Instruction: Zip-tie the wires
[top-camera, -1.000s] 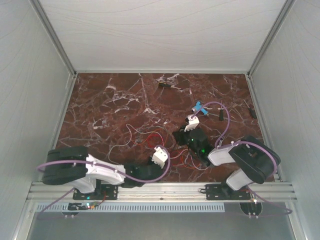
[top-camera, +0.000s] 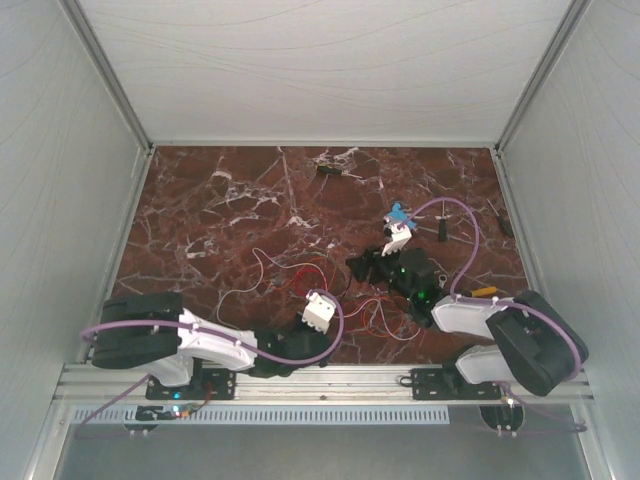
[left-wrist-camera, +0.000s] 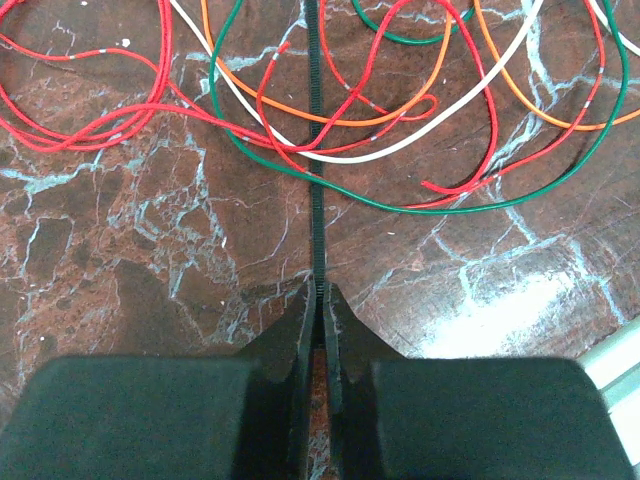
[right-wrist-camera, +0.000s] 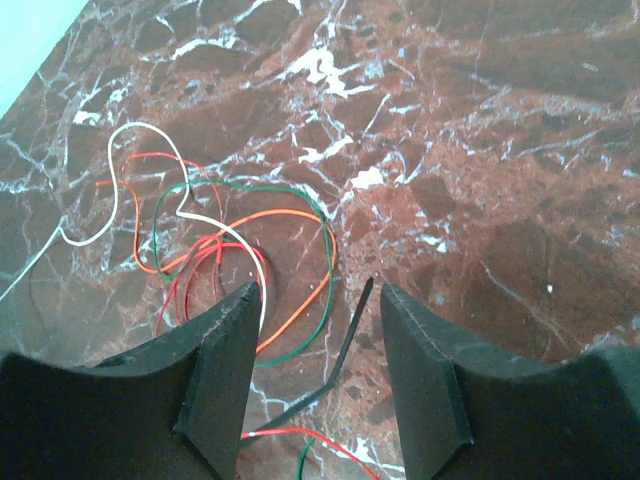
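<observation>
Red, orange, green and white wires (left-wrist-camera: 445, 208) lie in loose loops on the marble table, with a black zip tie (left-wrist-camera: 318, 225) running under or among them. In the left wrist view my left gripper is shut at the near end of the tie, its tips on that strip. My right gripper is open above the table; between and beyond its fingers in its wrist view lie the dark tie (right-wrist-camera: 346, 340) and the wire loops (right-wrist-camera: 329, 255). Whether the tie is looped round any wires cannot be told.
A screwdriver (top-camera: 329, 170) lies at the back, a blue tool (top-camera: 397, 213) behind my right arm, and more dark-handled tools (top-camera: 442, 229) at the right. An orange item (top-camera: 484, 291) is beside the right arm. The back left of the table is clear.
My right arm has shifted to the right and its gripper has turned slightly. The left arm and the wires look almost unchanged.
</observation>
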